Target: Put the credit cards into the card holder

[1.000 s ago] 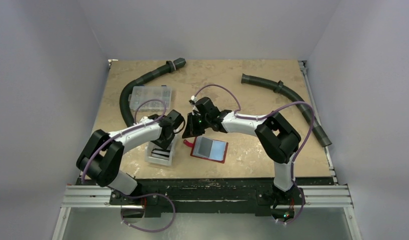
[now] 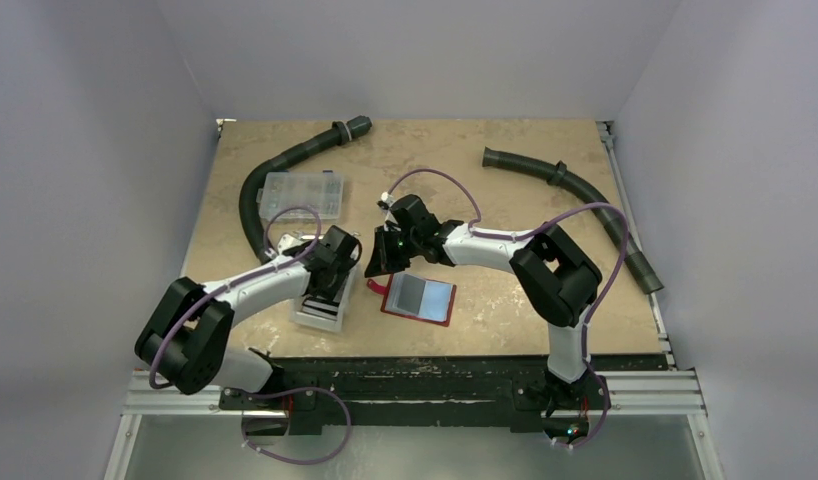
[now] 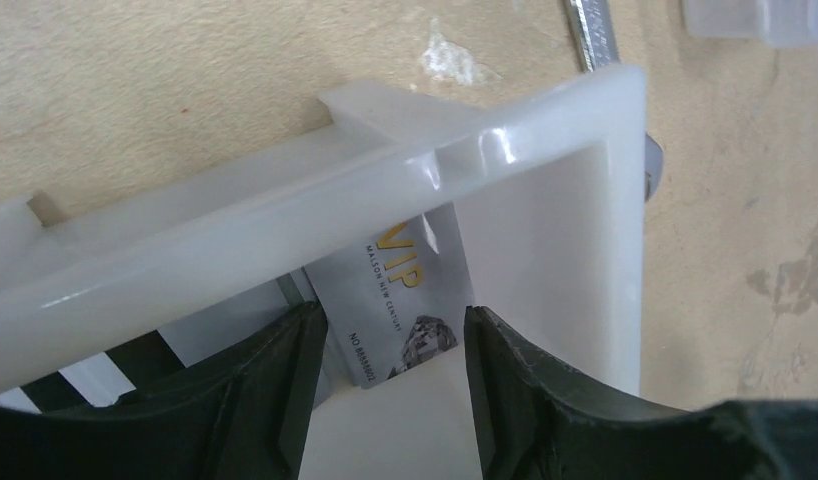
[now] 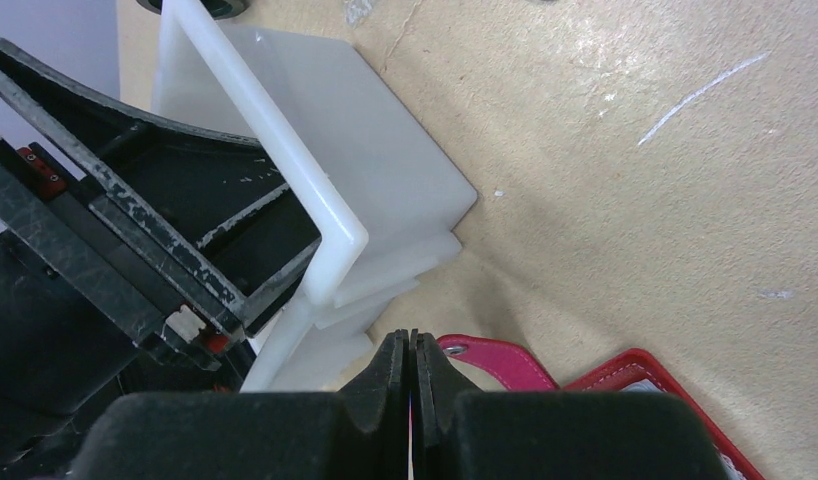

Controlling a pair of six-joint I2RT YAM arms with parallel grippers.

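A white plastic tray (image 2: 317, 317) holds grey cards, including a VIP card (image 3: 385, 290) at its back end and striped cards nearer the front. My left gripper is part open inside the tray, fingertips either side of that card's lower part; I see nothing clearly gripped. My right gripper is shut at the tray's right, red material showing behind and between its fingers. A red card holder (image 2: 420, 298) with a strap lies flat below it.
A clear compartment box (image 2: 300, 195) sits behind the tray. Dark hoses (image 2: 615, 230) lie at the back left and right. The table's right and back middle are bare.
My left arm has shifted slightly left and toward the front over the tray. The right arm and card holder have not moved.
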